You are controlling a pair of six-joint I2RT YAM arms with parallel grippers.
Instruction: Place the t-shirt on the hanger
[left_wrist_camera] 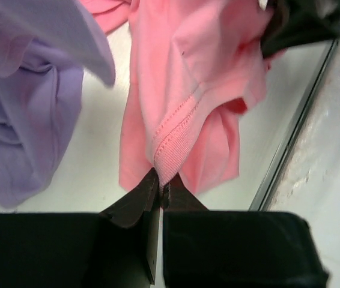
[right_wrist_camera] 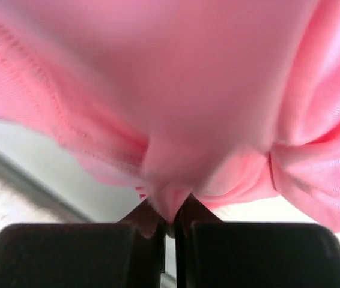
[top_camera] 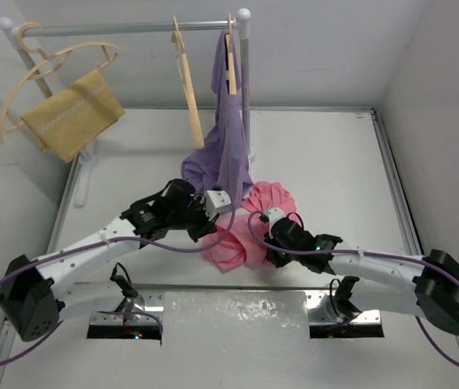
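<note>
The pink t-shirt (top_camera: pixel 236 246) lies bunched on the table in the top view, partly hidden by both arms. In the left wrist view a stitched fold of the pink shirt (left_wrist_camera: pixel 176 132) runs into the tips of my left gripper, which is shut on it and lifts it. Pink cloth (right_wrist_camera: pixel 206 72) fills the right wrist view, pinched where my right gripper is shut. An empty wooden hanger (top_camera: pixel 187 89) hangs from the rail above and behind the shirt.
From the metal rail (top_camera: pixel 124 29) hang a purple garment (top_camera: pixel 228 146) close behind my left gripper and a yellow cloth (top_camera: pixel 75 113) on a hanger at the left. Bare table (top_camera: pixel 335 170) lies to the right.
</note>
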